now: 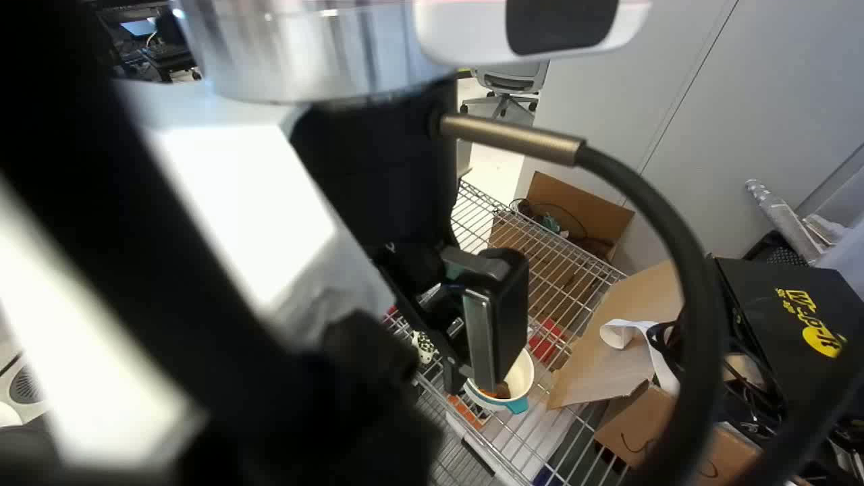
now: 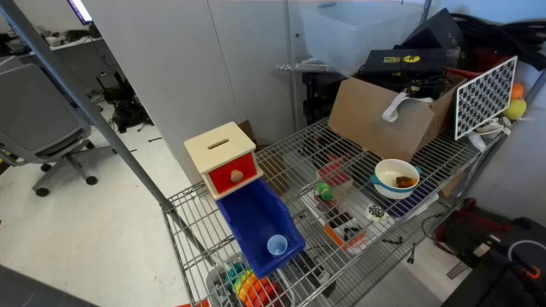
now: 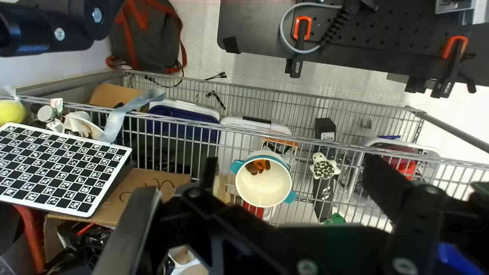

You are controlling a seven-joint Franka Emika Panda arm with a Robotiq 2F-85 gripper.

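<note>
My gripper is open, its two dark fingers spread wide with nothing between them. In the wrist view, a cream bowl (image 3: 270, 188) with teal handles shows within the gap, below the fingers, with brown-orange pieces (image 3: 260, 167) inside. A white turtle toy (image 3: 324, 167) with a dark spotted shell sits right of the bowl. Exterior view 1 has the gripper (image 1: 470, 348) over the rack, partly covering the bowl (image 1: 520, 376). Exterior view 2 shows the bowl (image 2: 392, 192) upright on the wire shelf, clear of the turtle (image 2: 377, 212); no gripper appears there.
On the shelf's left stand a wooden box with a red drawer (image 2: 233, 176) and a blue bin (image 2: 256, 220) holding a light-blue cup (image 2: 277, 245). A cardboard box (image 2: 381, 120) and a checkered board (image 2: 485, 99) crowd the right. A green toy (image 2: 323, 191) is near the middle.
</note>
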